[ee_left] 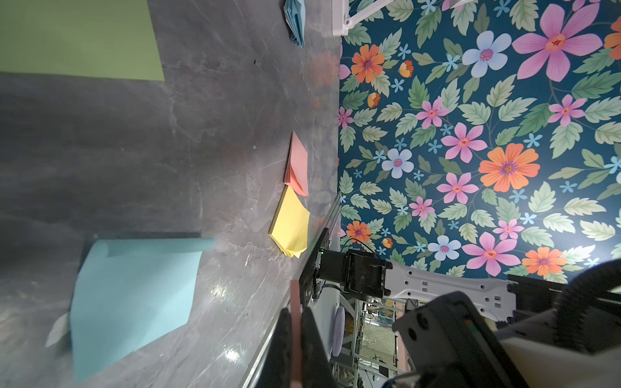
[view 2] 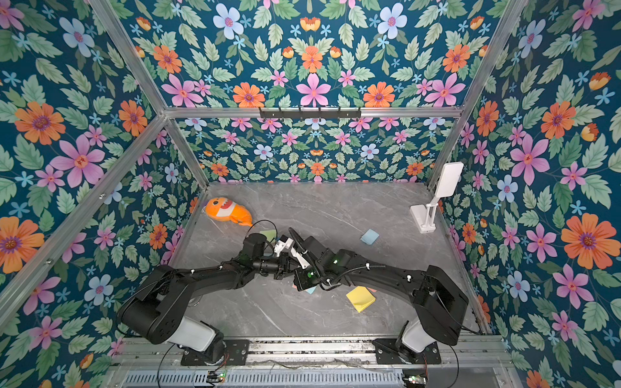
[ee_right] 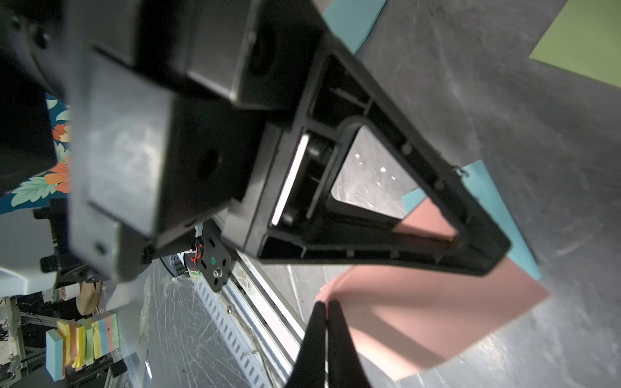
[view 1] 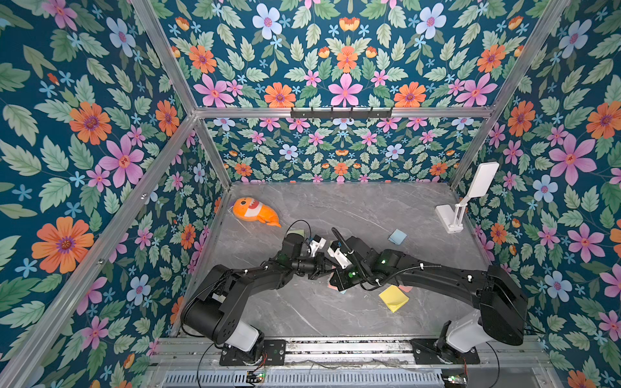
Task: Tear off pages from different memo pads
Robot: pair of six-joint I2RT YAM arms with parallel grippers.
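A pink sheet or thin pad (ee_right: 446,317) is held by my left gripper, whose fingers are shut. In the left wrist view it shows only as a narrow strip between the fingers. Against a corner of this pink paper, my right gripper is also shut; no paper is clear between its tips. Both grippers meet low over the middle of the table. A blue sheet (ee_left: 136,291) with a curled edge lies flat below them. The yellow pad (view 1: 393,298) rests to the right, beside another pink pad (ee_left: 297,161). Farther back lie a green pad (ee_left: 77,38) and a blue pad (view 1: 397,236).
An orange plush toy (view 1: 254,210) lies at the back left. The white stand or lamp (view 1: 456,216) is at the back right. Bare table (view 1: 336,207) stretches between them behind the arms. My two arms nearly touch at the centre.
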